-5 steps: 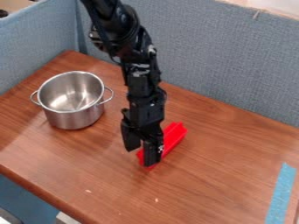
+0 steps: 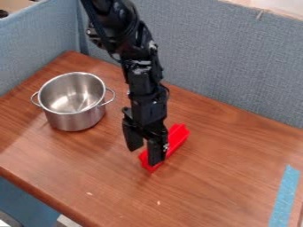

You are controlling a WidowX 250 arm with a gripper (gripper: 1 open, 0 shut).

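Observation:
A red elongated object [image 2: 176, 138] lies on the wooden table in the middle of the view. The black arm reaches down from the top, and its gripper [image 2: 145, 151] sits low over the red object's near part, which it partly hides. Whether the fingers are closed on it is hard to tell.
A steel pot [image 2: 73, 101] with two handles stands left of the arm. A light blue strip [image 2: 283, 197] lies at the right. Padded grey-blue walls border the table [image 2: 225, 195] at the back and left. The right and front of the table are mostly clear.
The gripper and arm have shifted very slightly; the red object looks essentially in the same place.

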